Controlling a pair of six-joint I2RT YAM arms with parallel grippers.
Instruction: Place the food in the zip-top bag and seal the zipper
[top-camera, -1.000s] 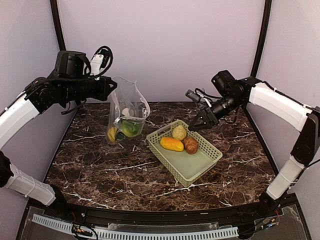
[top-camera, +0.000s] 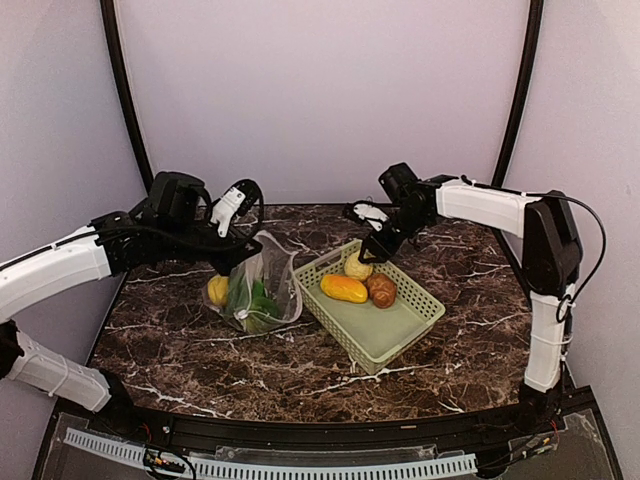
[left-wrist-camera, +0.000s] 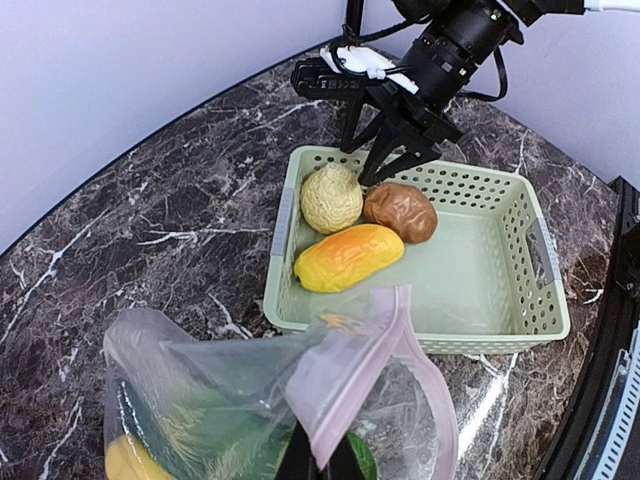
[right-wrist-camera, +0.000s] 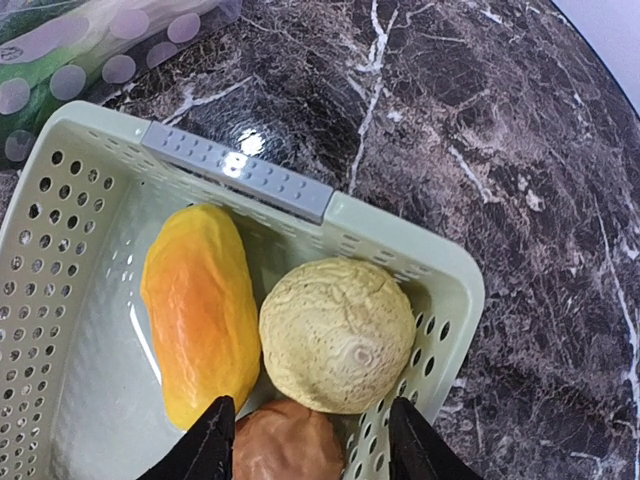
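Note:
My left gripper is shut on the rim of the clear zip top bag (top-camera: 275, 275), whose mouth stands partly open. Inside the bag, a yellow item (top-camera: 217, 290) and green food (top-camera: 258, 303) show through the plastic. In the pale green basket (top-camera: 400, 340) lie a round cream-coloured food (right-wrist-camera: 338, 335), an orange-yellow mango-like food (right-wrist-camera: 200, 315) and a brown round food (right-wrist-camera: 288, 445). Over the basket's far corner, my right gripper has its fingers apart, close to the cream and brown foods, gripping neither.
The basket's perforated walls rise around the foods, and its near-right part is empty. Dark marble tabletop (top-camera: 300, 375) lies free in front of the bag and basket. Pale walls enclose the table at the back and sides.
The left gripper has lowered the bag from above the table until it rests there, slumped. My right gripper has moved left and down to the basket's far corner. The basket foods have stayed put.

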